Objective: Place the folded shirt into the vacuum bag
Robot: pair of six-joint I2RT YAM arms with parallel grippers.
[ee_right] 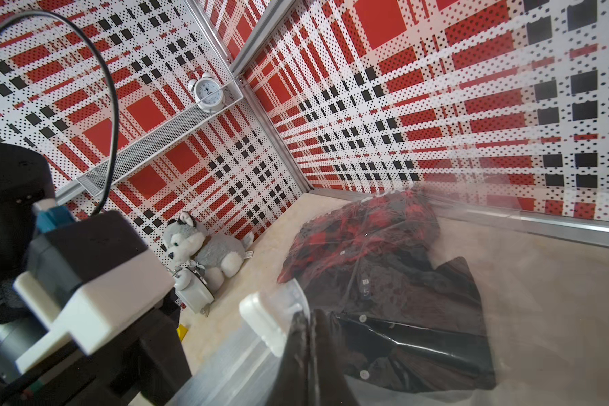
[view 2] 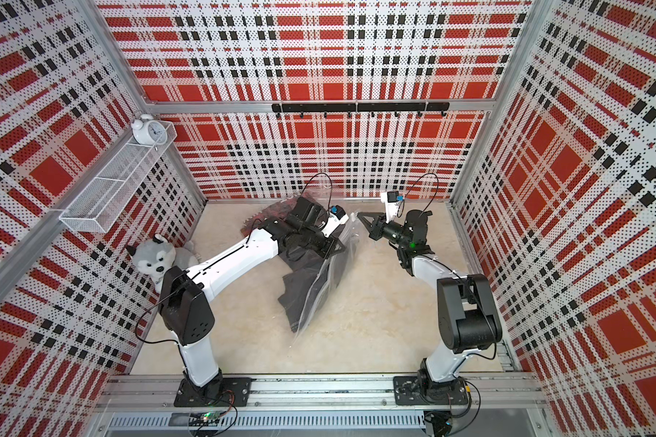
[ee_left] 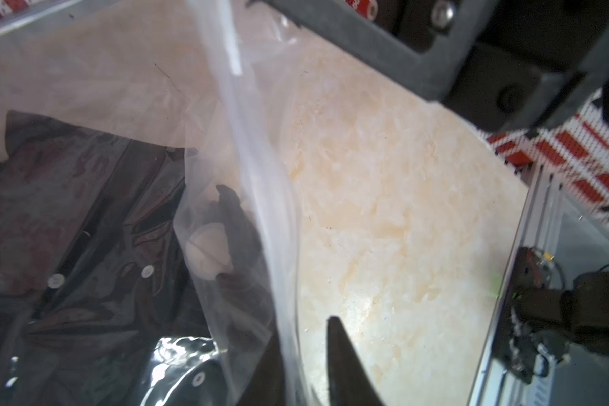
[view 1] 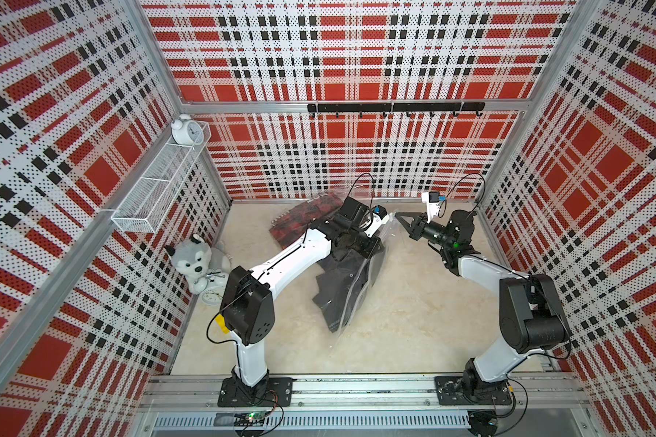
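Note:
The folded shirt, red-black plaid at the back and dark at the front, lies flat (ee_right: 412, 297) under clear film of the vacuum bag (ee_left: 243, 121). In the top left view the bag's rim rises as a slanting sheet toward both grippers. My right gripper is shut at a raised bag corner, with film at its fingertips and a white plastic clip (ee_right: 267, 318) beside them. My left gripper has its fingers a little apart, with the bag's rim passing at them; whether film touches both is blurred. The left arm hides part of the shirt.
A husky plush (view 1: 191, 263) and a white clock (view 1: 213, 294) stand at the left edge. A wire shelf (view 1: 156, 189) on the left wall bears another clock (view 1: 188, 131). The right and front table (view 1: 430, 320) is clear.

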